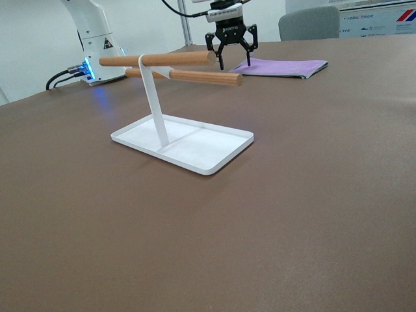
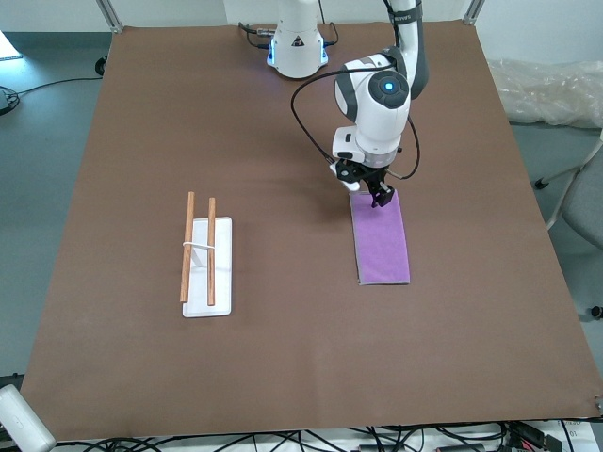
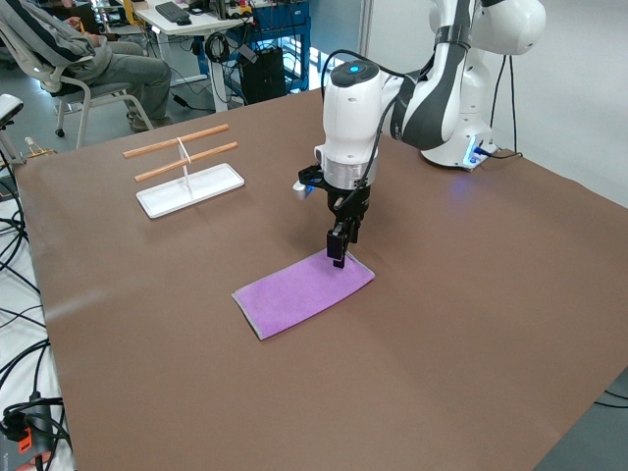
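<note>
A folded purple cloth [image 2: 381,245] [image 1: 286,69] [image 3: 292,296] with grey edging lies flat on the brown table. My black gripper [image 2: 375,200] [image 1: 234,62] [image 3: 339,259] is low over the cloth's end nearest the robot base; in the top view its two fingers stand apart, open, with nothing visible between them. Whether the tips touch the cloth is unclear. A white rack [image 2: 221,268] [image 1: 208,153] [image 3: 206,186] with two horizontal wooden bars [image 2: 187,254] [image 1: 205,77] [image 3: 177,140] stands apart from the cloth.
The robot base [image 2: 297,55] [image 1: 104,65] sits at the table's back edge with cables. The brown table [image 2: 311,348] [image 3: 442,373] is otherwise clear around cloth and rack. Chairs and a seated person are beyond its edges.
</note>
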